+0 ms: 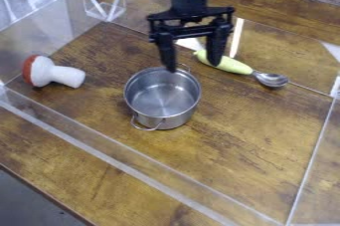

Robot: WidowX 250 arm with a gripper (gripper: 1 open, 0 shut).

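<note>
My black gripper hangs open above and behind a steel pot, its fingers pointing down, blurred. At the left lies a white object with a red top, like a toy mushroom. Right of the gripper a pale green item lies beside a metal spoon head, partly behind the gripper.
The wooden table is clear in front and at the right. Clear plastic walls edge the work area, and a white upright piece stands at the back.
</note>
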